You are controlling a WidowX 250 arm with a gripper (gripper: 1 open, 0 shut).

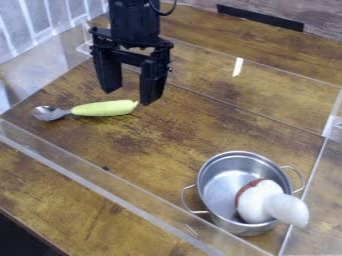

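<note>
My black gripper (131, 75) hangs upper left over the wooden surface, pointing down, its two fingers apart with nothing visible between them. Below it lies a spoon with a pale yellow-green handle (104, 108) and, at its left, a silver bowl (51, 113). At the lower right stands a steel pot (218, 184) with two handles, holding a white object (271, 203) with a red part, its tip jutting over the rim.
Clear plastic walls border the wooden work surface (160, 150), along the front, right and back. The middle of the surface is free.
</note>
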